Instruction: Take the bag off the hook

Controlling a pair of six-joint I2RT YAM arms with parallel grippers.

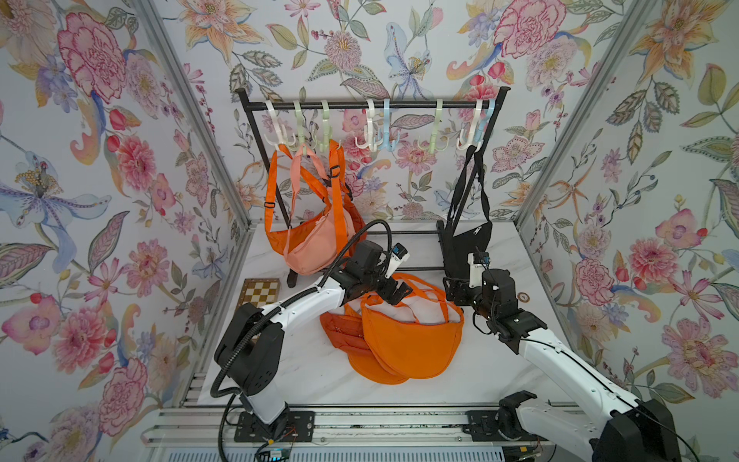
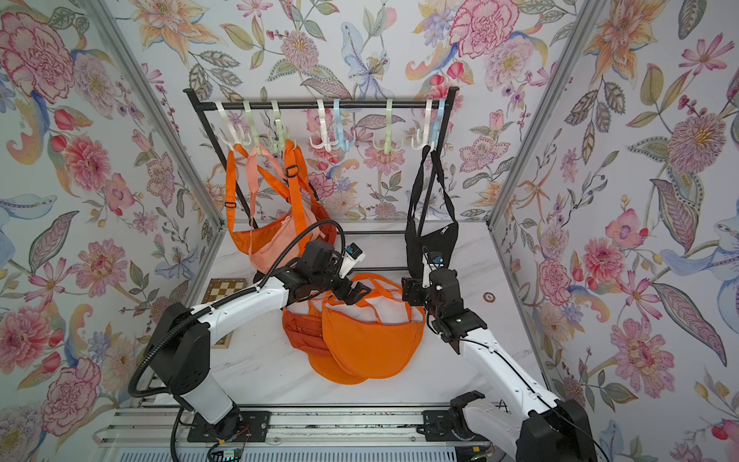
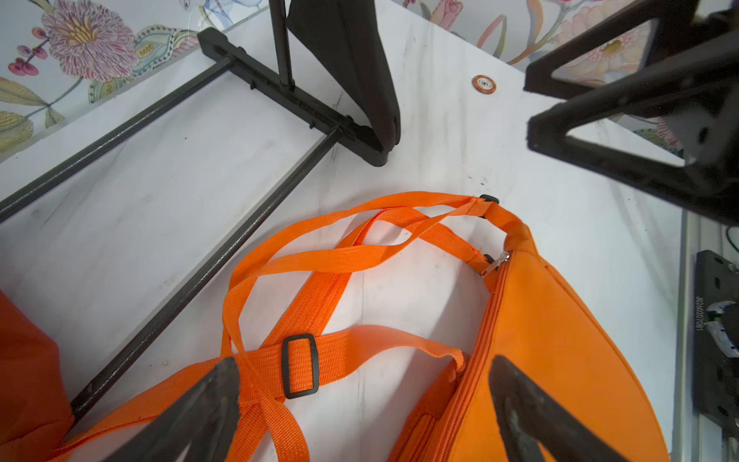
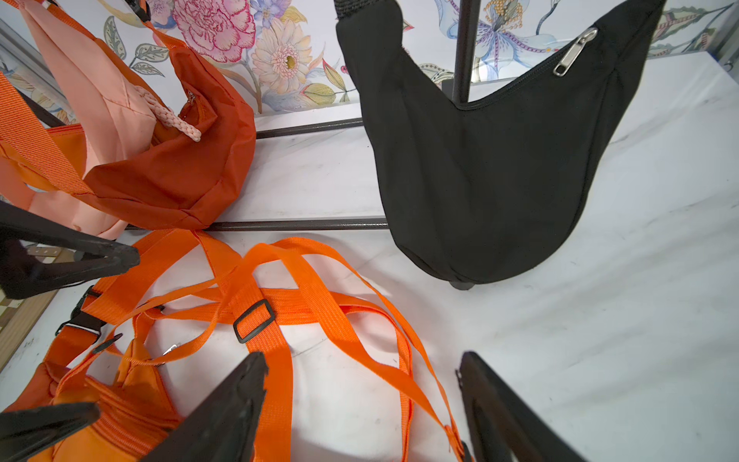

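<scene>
A black bag (image 1: pixel 465 246) (image 4: pixel 500 169) hangs by long straps from hooks at the rack's right end. Orange and pink bags (image 1: pixel 315 238) hang at the left end. More orange bags (image 1: pixel 408 346) lie on the table with straps loose. My left gripper (image 1: pixel 391 286) is open above those lying straps, nothing between its fingers. My right gripper (image 1: pixel 462 288) stands open just in front of the hanging black bag, also over the orange straps and empty.
A metal rack (image 1: pixel 369 104) carries several white, green and blue hooks (image 1: pixel 437 127). A checkered board (image 1: pixel 258 292) lies at the left. The table (image 1: pixel 508 346) is bare at its right side and front left. Both grippers are close together at the middle.
</scene>
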